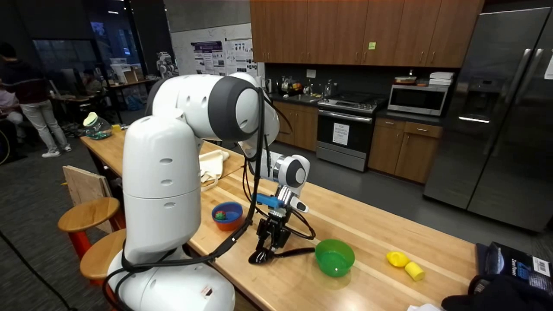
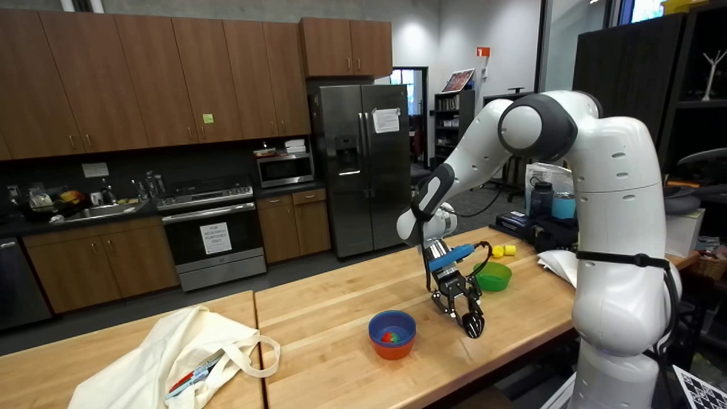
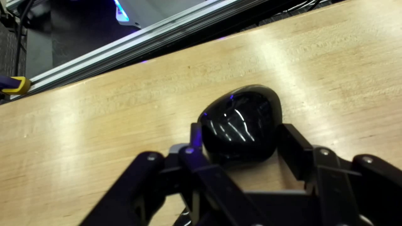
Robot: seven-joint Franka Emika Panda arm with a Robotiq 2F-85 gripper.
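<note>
A glossy black spoon or ladle [image 1: 260,256] lies on the wooden table, its handle [image 1: 295,252] reaching to the green bowl [image 1: 335,257]. My gripper [image 1: 268,248] points down over its head. In the wrist view the rounded black head [image 3: 241,124] sits between the two fingers of my gripper, one at each side. These fingers [image 3: 196,135] stand apart by about the head's width; whether both press on it is unclear. In exterior view 2 the spoon's head [image 2: 473,326] shows at the fingertips, low over the table.
A blue bowl [image 2: 392,326] inside an orange one [image 2: 393,350] holds a small red and green thing. Yellow objects [image 1: 397,259] lie beyond the green bowl. The cloth bag [image 2: 167,361] rests at the far end. The table's near edge is close to the spoon's head.
</note>
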